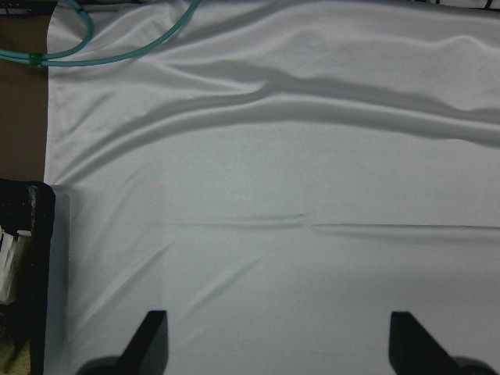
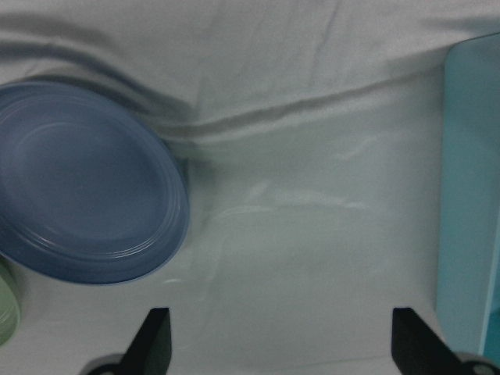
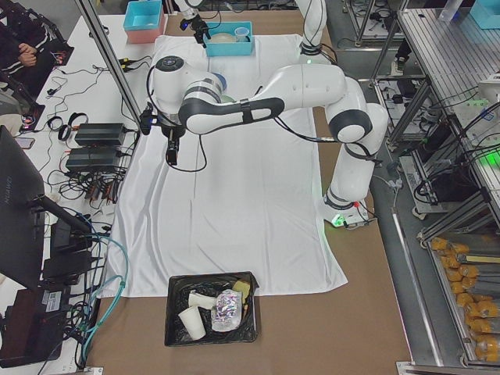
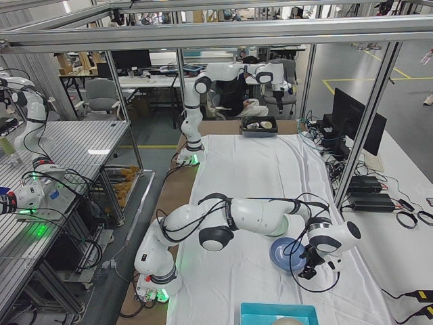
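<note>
My left gripper hangs open and empty over the white cloth (image 3: 226,219), beside a black lined bin (image 3: 211,328) holding white cups, a foil-like packet and yellow items. My right gripper is open with nothing between its fingers, above the cloth between a blue plate (image 2: 82,180) and a light blue bin (image 2: 469,187). A green dish (image 2: 6,305) peeks from below the plate in the right wrist view.
A monitor (image 3: 19,215), cables and electronic boxes crowd the side table. Metal frame posts stand around the workspace. The middle of the cloth is clear.
</note>
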